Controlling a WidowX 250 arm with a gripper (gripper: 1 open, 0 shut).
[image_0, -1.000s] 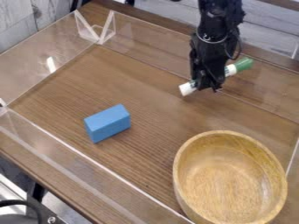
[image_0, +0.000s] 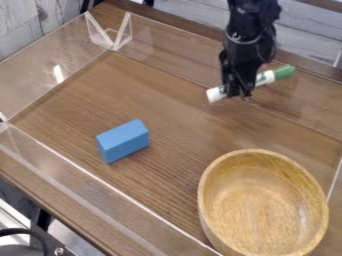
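A white cylinder with a green end (image_0: 278, 75) is at the upper right, tilted, its white end lower left. My black gripper (image_0: 238, 86) is shut on its white body, coming down from the top of the camera view. The fingertips partly hide the cylinder.
A blue block (image_0: 123, 140) lies at the lower left. A tan oval bowl (image_0: 261, 185) occupies the lower right. A white wire piece (image_0: 111, 25) is at the back left. The middle of the wooden surface (image_0: 147, 90) is clear.
My gripper is slightly higher in the view than a second ago, with the white and green cylinder in it.
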